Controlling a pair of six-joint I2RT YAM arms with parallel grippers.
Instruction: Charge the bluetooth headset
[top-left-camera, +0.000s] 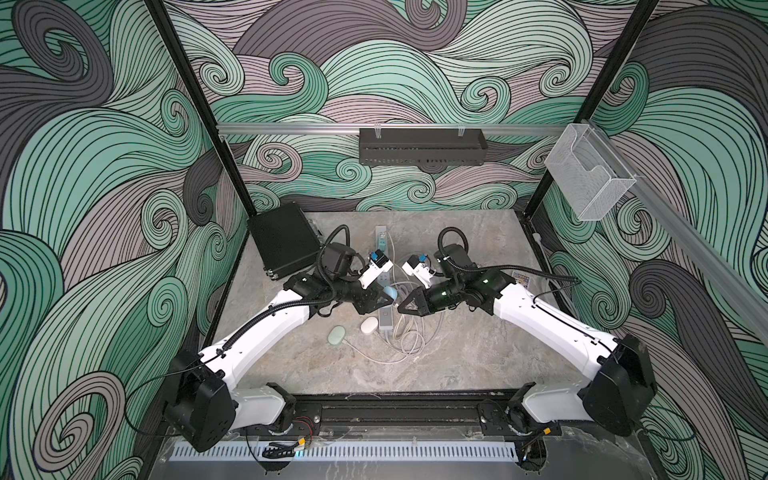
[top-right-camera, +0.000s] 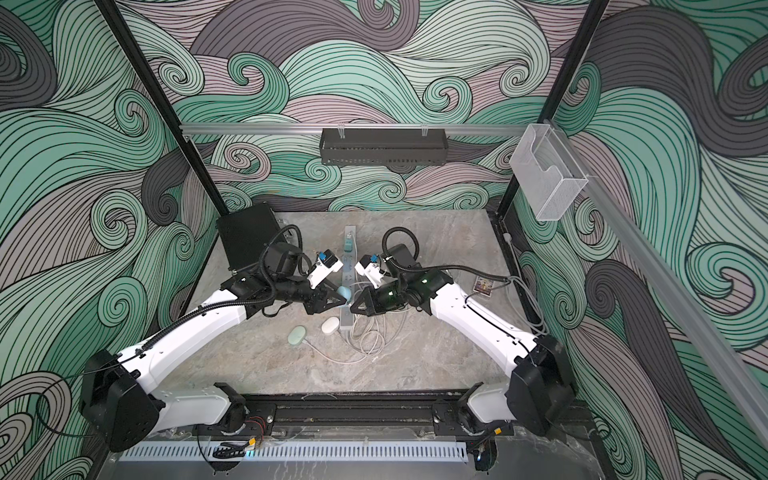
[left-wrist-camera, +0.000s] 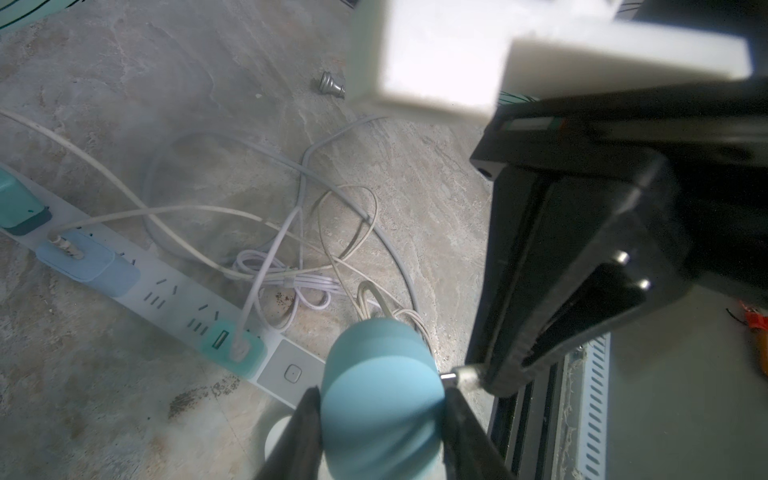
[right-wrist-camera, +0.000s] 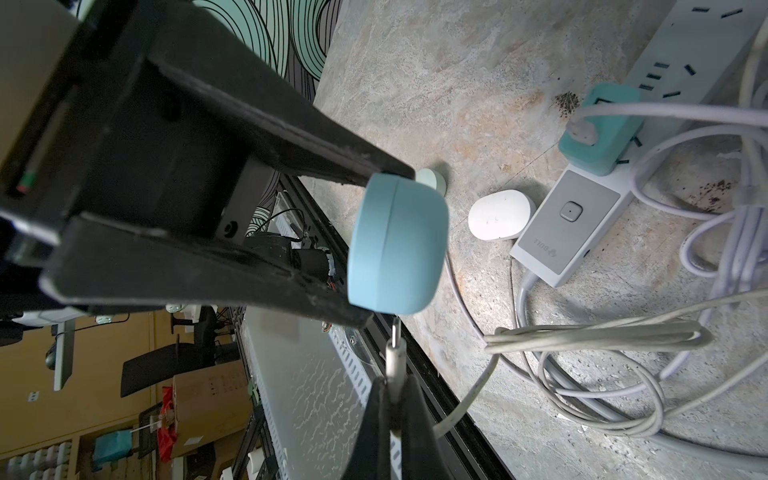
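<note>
A light blue headset case (left-wrist-camera: 382, 408) is gripped between the fingers of my left gripper (top-left-camera: 382, 296), above the power strip. Facing it from the right, my right gripper (top-left-camera: 405, 306) is shut on a white charging plug (right-wrist-camera: 396, 361) with a thin metal tip. The tip points at the side of the blue case (right-wrist-camera: 400, 244) and appears at or very near its surface in both wrist views. Whether it touches or enters a port, I cannot tell. The plug's pale cable (right-wrist-camera: 472, 396) trails from behind the right fingers.
Below lies a white power strip (left-wrist-camera: 180, 300) with adapters and cables plugged in. Loose cable coils (right-wrist-camera: 600, 392) spread beside it. A white oval case (right-wrist-camera: 501, 214) and a green oval object (top-left-camera: 337, 335) lie nearby. A black box (top-left-camera: 284, 238) stands back left.
</note>
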